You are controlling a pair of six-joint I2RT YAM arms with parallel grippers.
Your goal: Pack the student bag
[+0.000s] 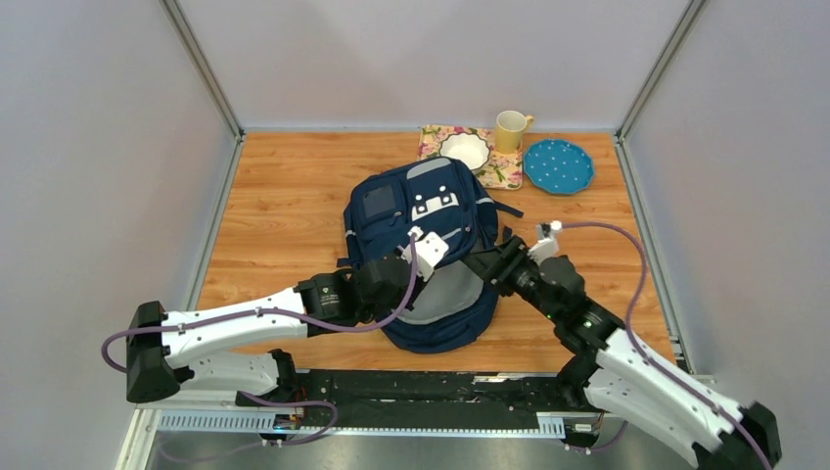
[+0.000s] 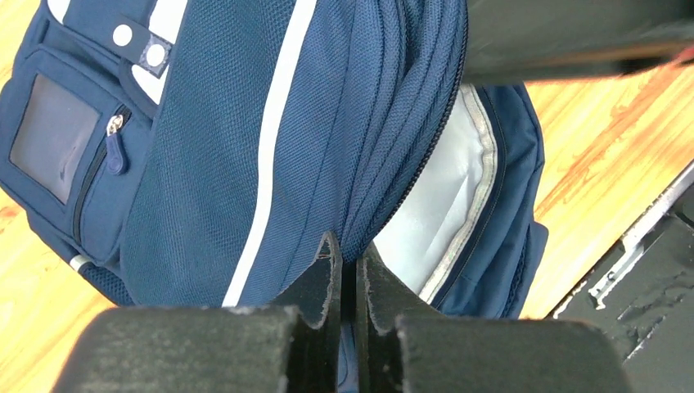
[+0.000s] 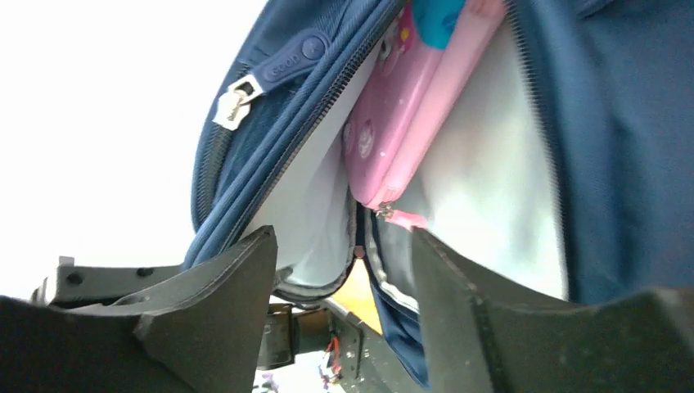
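Observation:
The navy backpack (image 1: 377,230) lies on the table with its main opening facing the front edge, showing a pale lining. My left gripper is shut on the zippered edge of the bag's flap, holding it up. Inside the opening rests a pink pencil case (image 3: 409,106) with a blue patch, seen in the right wrist view; from the top it is hidden under the flap. At the bag's right side, my right gripper stands open at the mouth, its fingers (image 3: 458,303) apart with nothing between them.
At the back right are a floral placemat (image 1: 502,174), a small white scalloped dish (image 1: 464,149), a yellow mug (image 1: 509,131) and a blue dotted plate (image 1: 558,166). The table (image 1: 284,215) is clear to the left of the bag.

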